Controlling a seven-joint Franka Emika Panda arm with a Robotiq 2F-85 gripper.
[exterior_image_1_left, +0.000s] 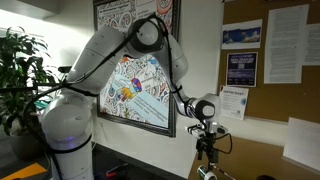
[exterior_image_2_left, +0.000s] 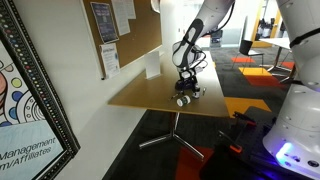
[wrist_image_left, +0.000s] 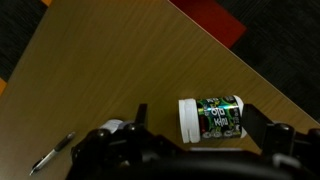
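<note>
A small bottle (wrist_image_left: 212, 119) with white ends and a dark green, lettered label lies on its side on the brown table. In the wrist view it sits between the open fingers of my gripper, closer to the right finger (wrist_image_left: 256, 121). Exterior view 1 has my gripper (exterior_image_1_left: 210, 154) pointing down just above the bottle at the table's edge. From the other side, the gripper (exterior_image_2_left: 188, 86) hangs low over the table (exterior_image_2_left: 150, 94), with the bottle (exterior_image_2_left: 183, 100) nearby.
A pen (wrist_image_left: 52, 153) and a white rounded object (wrist_image_left: 113, 125) lie left of the bottle. The table edge runs close beyond the bottle, with dark floor past it. A white upright panel (exterior_image_2_left: 153, 65) stands at the back; much of the tabletop is bare.
</note>
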